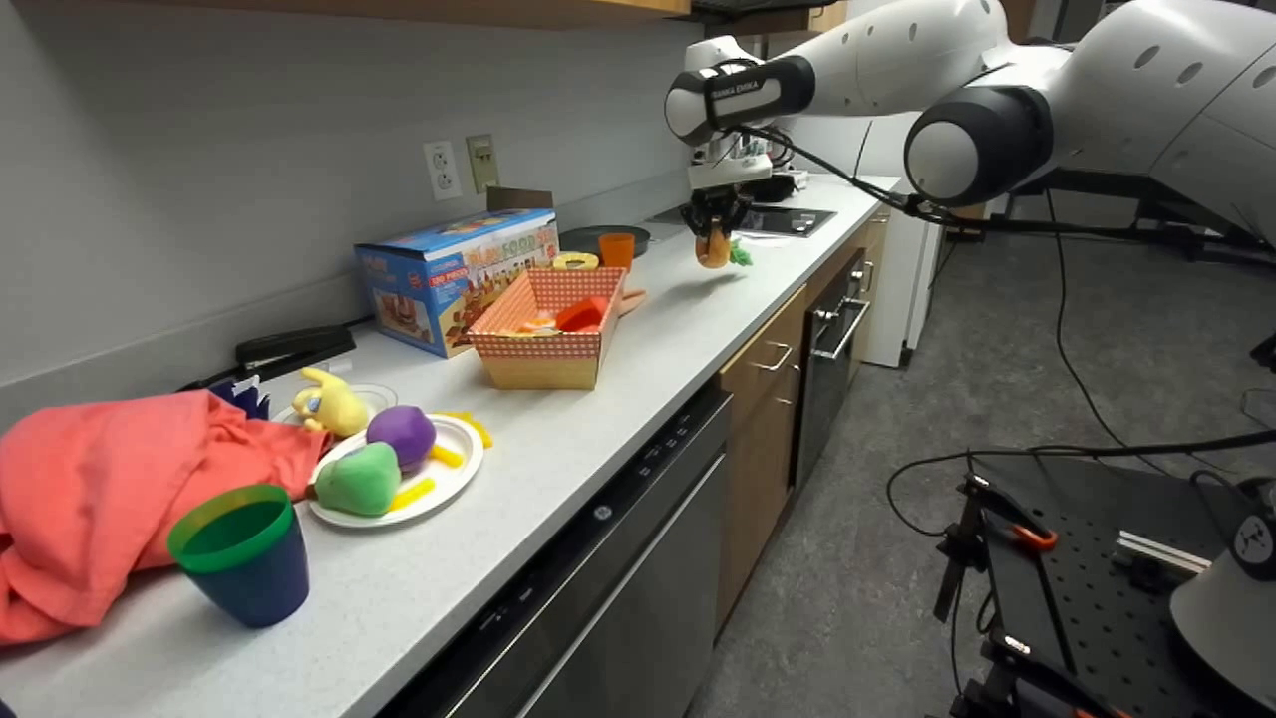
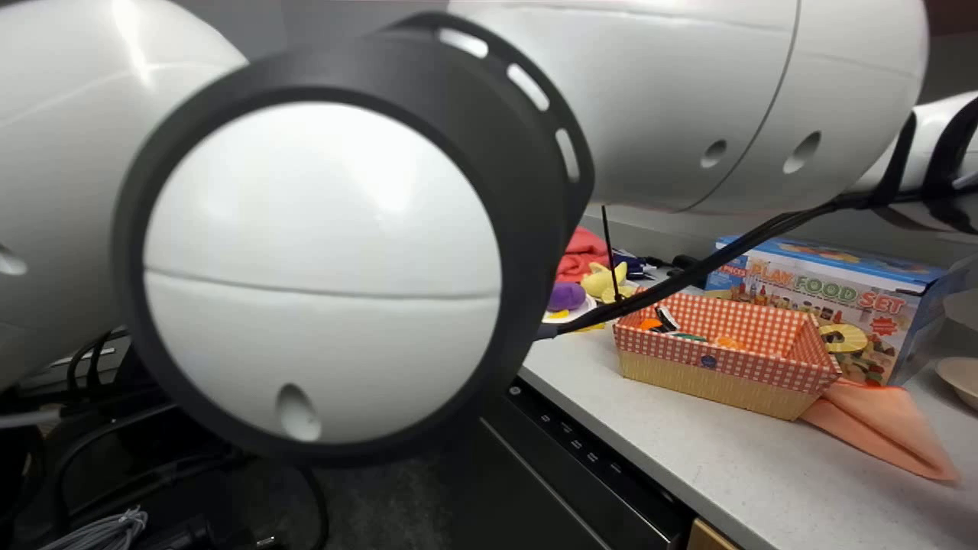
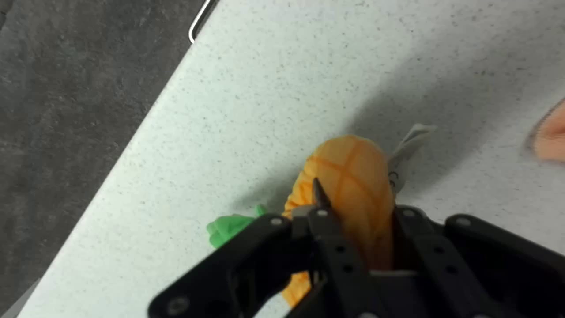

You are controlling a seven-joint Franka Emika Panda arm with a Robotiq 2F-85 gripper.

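An orange plush pineapple with green leaves is squeezed between the dark fingers of my gripper in the wrist view. A white tag sticks out from its side. Exterior view 1 has the gripper pointing down over the far part of the counter, the pineapple hanging from it just above the surface. Its shadow falls on the counter below. In exterior view 2 the arm's own links block much of the scene, and neither gripper nor pineapple shows.
A red-checked basket holding toy food stands mid-counter, in front of a play food box. Nearer are a plate with plush food, a green-rimmed cup and a red cloth. Counter between basket and gripper is mostly clear.
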